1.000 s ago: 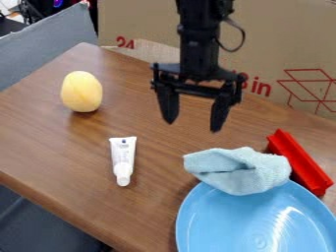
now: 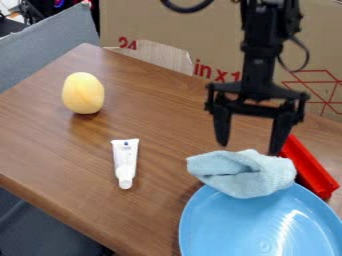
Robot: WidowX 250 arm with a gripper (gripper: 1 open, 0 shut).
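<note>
My gripper (image 2: 251, 131) hangs open over the right part of the table, its black fingers apart with nothing held, just above a light blue cloth (image 2: 238, 175) and beside a red elongated object (image 2: 310, 167). The cloth lies crumpled at the far edge of a blue plate (image 2: 254, 240). A white tube (image 2: 126, 162) lies on the wood to the left, and a yellow egg-shaped object (image 2: 83, 94) rests at the back left.
The wooden table (image 2: 107, 135) has clear room in its middle. A cardboard box (image 2: 160, 25) stands along the back. A grey surface (image 2: 40, 60) borders the table at the left.
My gripper has moved to the right and come lower, toward the cloth and the red object. The objects on the table have not visibly moved.
</note>
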